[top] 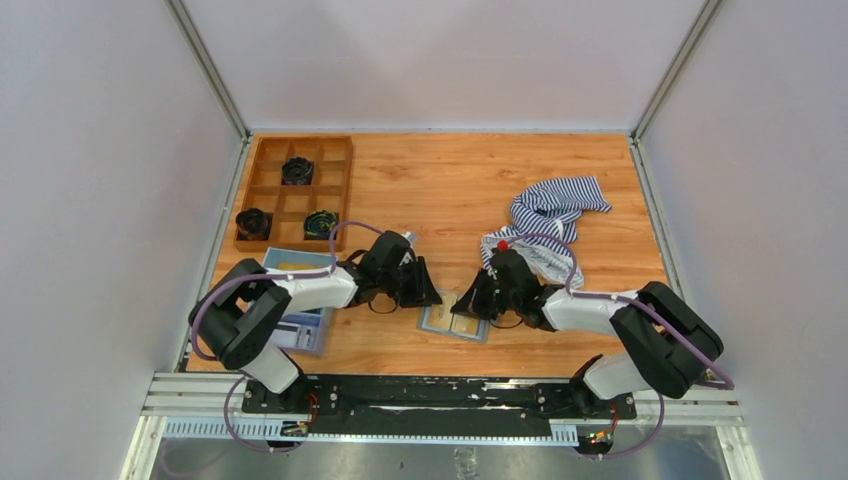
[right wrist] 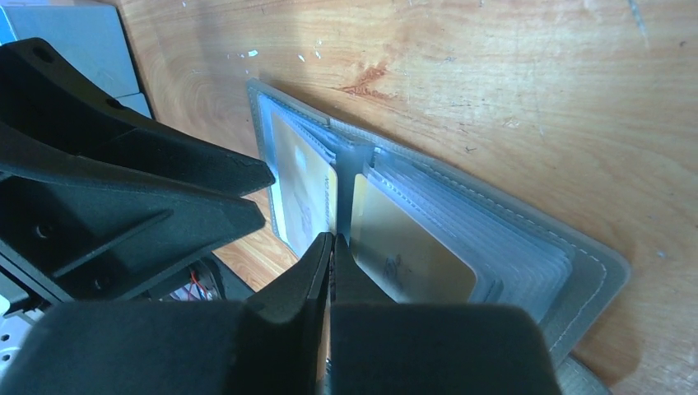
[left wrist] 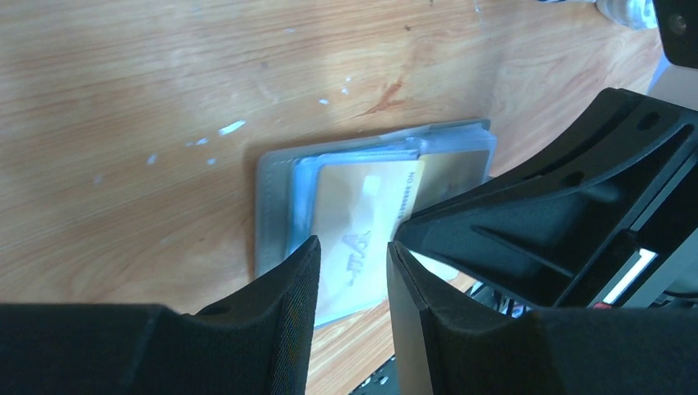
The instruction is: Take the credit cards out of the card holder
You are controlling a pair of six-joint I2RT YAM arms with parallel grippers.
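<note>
The card holder lies spread on the table between both arms, with clear sleeves and a grey border. One pale gold card shows in its left half. Another card sits in a sleeve of the right half. My left gripper is part open over the left half, nothing visible between its fingers. Shut at the fold on the left card's inner edge is my right gripper.
A compartmented wooden tray with several dark coils stands at the back left. Below it is a blue-lidded box, partly under the left arm. A striped cloth lies at the right. The table's back middle is free.
</note>
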